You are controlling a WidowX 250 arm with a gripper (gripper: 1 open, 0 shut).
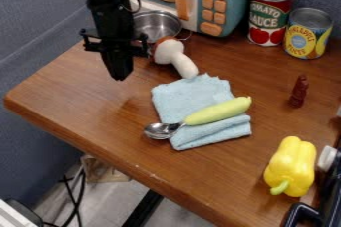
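Observation:
My black gripper (pixel 118 67) hangs over the left part of the wooden table (pixel 80 107), beside a steel pot (pixel 158 24) and a white mushroom-like object (pixel 177 58); I cannot tell whether its fingers are open or shut. A light blue cloth (pixel 186 97) lies mid-table, with a metal spoon with a thick pale yellow-green handle on it.
At the back stand a toy microwave (pixel 226 2), a tomato sauce can (pixel 269 14) and a yellow can (pixel 308 34). A small brown bottle (pixel 298 92), a yellow pepper (pixel 290 166) and black items line the right. The left table area is otherwise clear.

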